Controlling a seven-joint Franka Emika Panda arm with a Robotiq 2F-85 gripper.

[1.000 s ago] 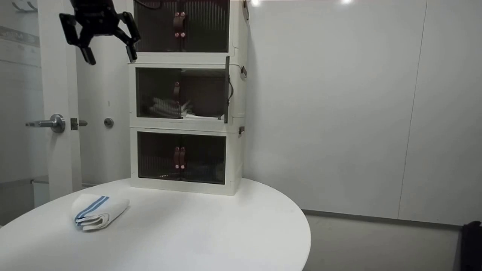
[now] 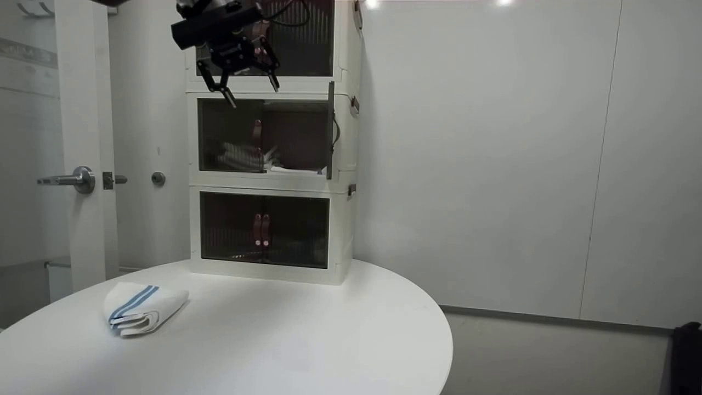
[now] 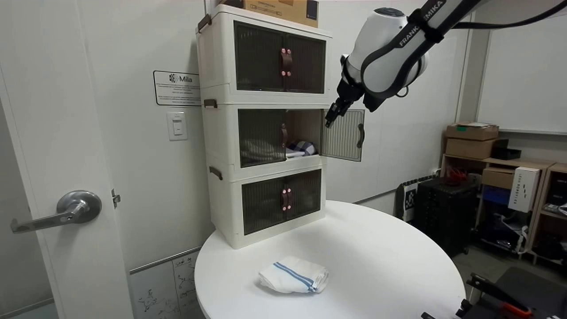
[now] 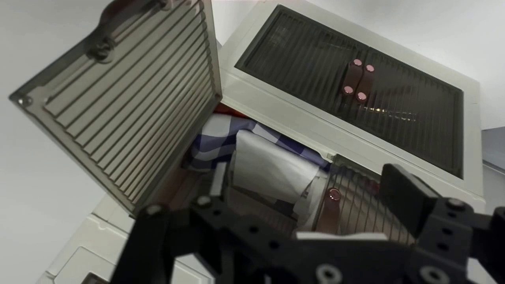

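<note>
My gripper (image 2: 253,97) is open, its fingers spread with nothing between them, up in front of the cabinet's middle compartment. In the second exterior view the gripper (image 3: 328,125) appears beside the swung-out right door (image 3: 344,135) of that compartment. Through the opening the wrist view shows a folded white cloth (image 4: 274,165) and a blue-and-white checked cloth (image 4: 215,142) behind it. The compartment's left door (image 3: 261,138) is closed over part of the cloths. A folded white towel (image 3: 293,274) with blue stripes lies on the round table, well below the gripper.
The white cabinet (image 2: 273,275) stands at the back of the white table (image 2: 316,329). Its top and bottom compartments have both doors closed. The table's right side is bare. A cardboard box (image 3: 281,10) rests on top of the cabinet.
In the first exterior view my gripper has moved right, across to the front of the cabinet, and tilted. It stays open. The towel and the cabinet doors have not moved.
</note>
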